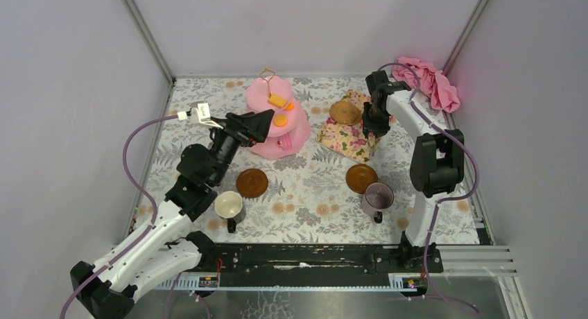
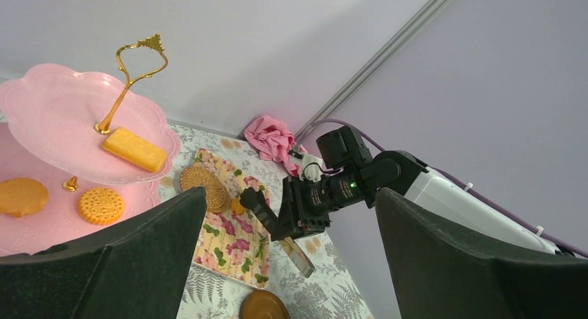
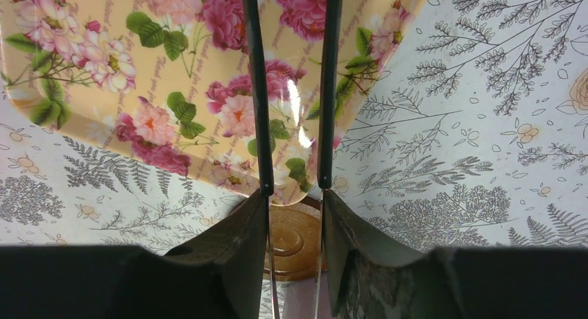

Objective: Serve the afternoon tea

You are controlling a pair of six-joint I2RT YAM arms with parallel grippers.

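A pink three-tier stand [image 1: 258,93] with gold handle holds several pastries. My left gripper [image 1: 251,128] hangs over its front-left side, open and empty. My right gripper [image 1: 372,130] is over the floral tray [image 1: 341,142], which carries a round woven piece [image 1: 344,111]. In the right wrist view two long, thin black-ended tools, like tongs, run between that gripper's fingers [image 3: 236,243] over the tray; whether they are gripped firmly is unclear. Brown saucers [image 1: 252,183] [image 1: 361,178] lie left and right, with a white cup [image 1: 228,205] and a grey cup [image 1: 377,198] in front.
A pink cloth [image 1: 440,90] is bunched at the back right corner. The middle front of the table is clear, and walls bound the back and sides.
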